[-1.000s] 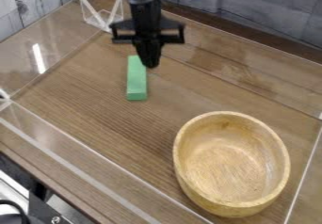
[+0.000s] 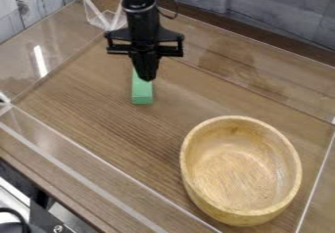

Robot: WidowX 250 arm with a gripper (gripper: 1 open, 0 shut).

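Observation:
A black robot gripper (image 2: 144, 47) hangs from the top centre of the view, low over the wooden table (image 2: 92, 129). Just beneath it, a green block (image 2: 141, 90) lies lengthwise on the table, its far end partly hidden by the gripper. Whether the fingers touch the block, and how far apart they stand, is hard to make out.
A large tan oval bowl (image 2: 240, 168) fills the lower right. Translucent plastic or cabling sits at the upper left behind the arm. The left, middle and right of the table are otherwise clear.
The gripper has come down and toward the viewer, now covering the far end of the green block. The block and bowl look unmoved.

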